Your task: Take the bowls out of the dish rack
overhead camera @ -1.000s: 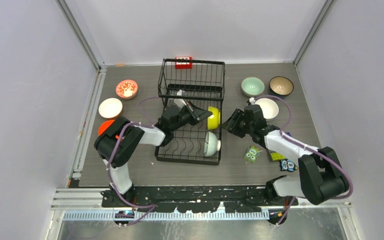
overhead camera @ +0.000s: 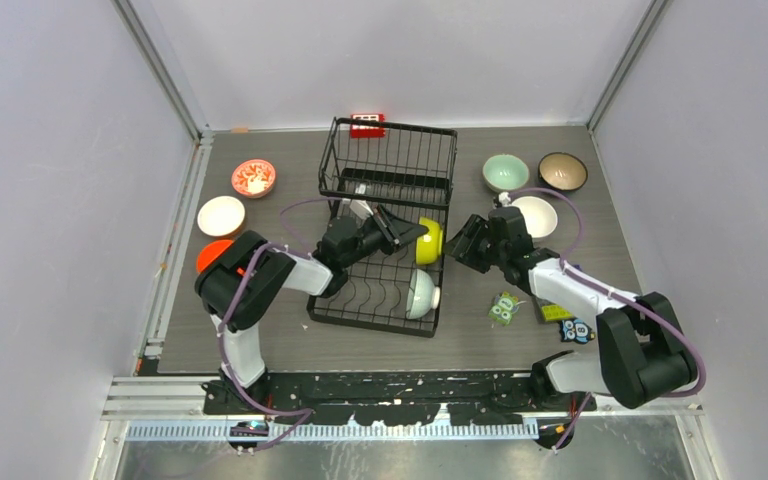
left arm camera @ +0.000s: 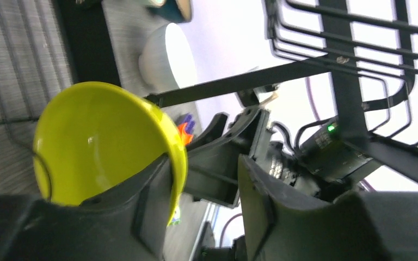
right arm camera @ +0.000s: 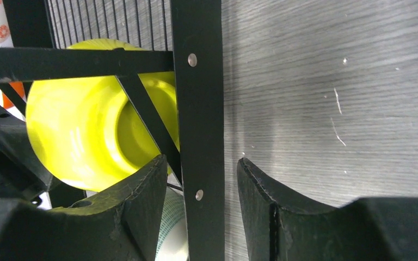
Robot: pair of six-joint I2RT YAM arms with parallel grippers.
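Note:
In the dish rack [overhead camera: 360, 322], a yellow bowl [overhead camera: 429, 243] stands on its side with its opening toward the left arm. My left gripper is part open; the yellow bowl's rim [left arm camera: 175, 144] lies in its gap near one finger, and the other finger is clear of it. Outside the rack's right side, my right gripper is open, with the rack's black upright [right arm camera: 200, 119] across its gap in view; contact cannot be told. A pale bowl [overhead camera: 420, 294] also sits sideways in the rack, nearer the front.
At the right stand a green bowl [overhead camera: 505, 172], a brown bowl [overhead camera: 562, 172] and a white bowl [overhead camera: 535, 216]. A patterned bowl [overhead camera: 253, 178], a white bowl [overhead camera: 221, 216] and an orange bowl [overhead camera: 210, 254] are at the left. The rack's upper tier [overhead camera: 388, 180] overhangs the back.
The rack's upper tier has shifted slightly to the right while its base has stayed nearly in place. The yellow bowl and both grippers have barely moved.

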